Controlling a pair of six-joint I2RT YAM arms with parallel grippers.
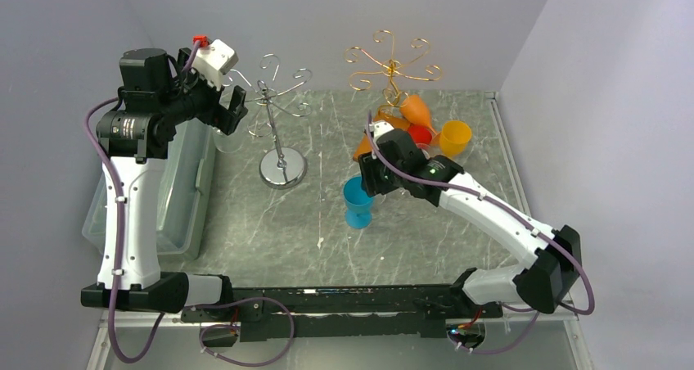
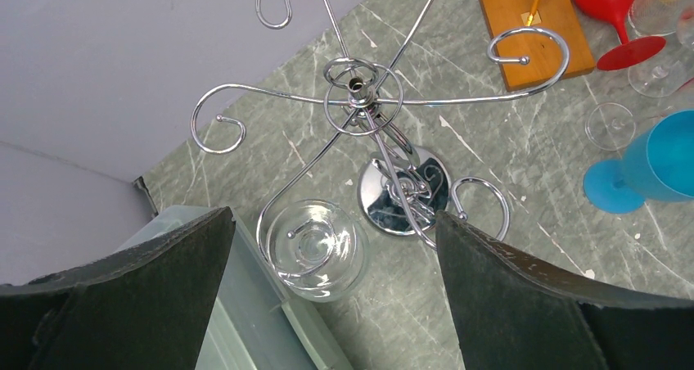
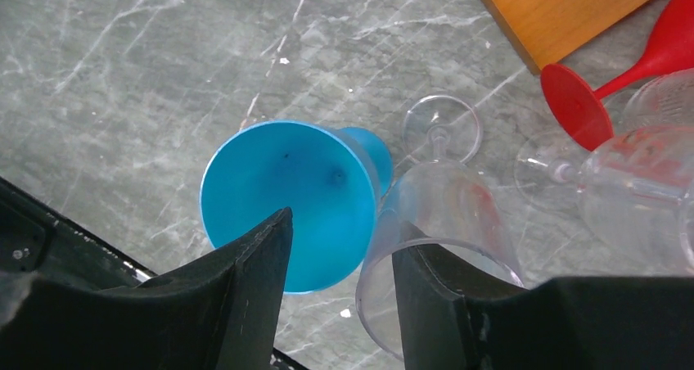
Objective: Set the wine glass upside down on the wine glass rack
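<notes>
My right gripper (image 1: 370,176) is part open, low over the blue goblet (image 1: 358,202). In the right wrist view one finger is over the blue goblet, the other at the rim of a clear wine glass (image 3: 450,214) standing beside it. My left gripper hangs open above the silver rack (image 1: 279,159), with nothing between its fingers. A gold rack (image 1: 391,69) stands at the back right.
A lidded plastic bin (image 1: 188,214) fills the left side, a clear wine glass hanging upside down from the silver rack beside it. Red, orange (image 1: 416,108), yellow (image 1: 455,137) and clear glasses crowd the back right. The front middle is mostly clear.
</notes>
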